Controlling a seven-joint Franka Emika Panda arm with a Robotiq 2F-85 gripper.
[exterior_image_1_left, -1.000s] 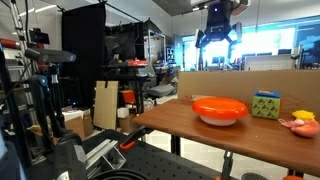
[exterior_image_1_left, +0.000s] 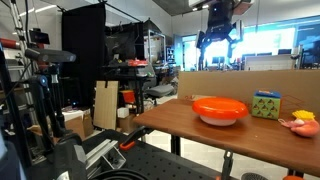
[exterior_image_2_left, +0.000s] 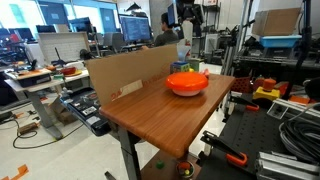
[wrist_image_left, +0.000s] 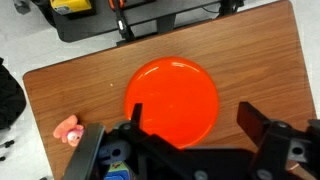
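A round orange-red dish rests on a pale bowl-like base on the wooden table. From above, the same dish fills the middle of the wrist view. High over the table hangs my gripper, pointing down and well clear of everything. Its two dark fingers stand wide apart in the wrist view, and only the dish far below shows between them. Behind the dish is a green box with a blue top. A pink toy with a yellow part lies near the table's right end.
The wooden table has bare room on the side away from the box and toy. A tan panel stands along one long edge. A black frame with cables borders the opposite side.
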